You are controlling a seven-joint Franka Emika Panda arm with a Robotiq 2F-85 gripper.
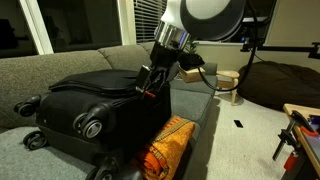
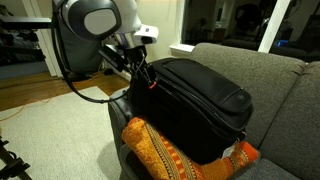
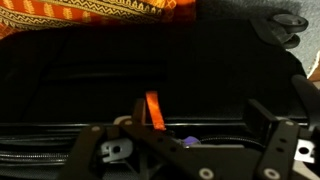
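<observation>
A black suitcase (image 1: 110,110) lies on its side on the grey sofa, wheels toward the left in exterior view 1. A small orange-red tag (image 3: 154,110) shows at its zipper edge in the wrist view. My gripper is open over that edge, with the tag between its fingers as seen from the wrist but nearer the left one. Exterior view 2 places the gripper (image 2: 143,76) close above the suitcase (image 2: 195,95). Whether the fingertips touch the suitcase I cannot tell.
An orange patterned cloth (image 2: 165,150) lies along the suitcase's side on the sofa (image 2: 285,90). Farther back in exterior view 1 are a cardboard box (image 1: 195,74) and a wooden stool (image 1: 228,78). The carpet (image 1: 235,140) to the right is mostly clear.
</observation>
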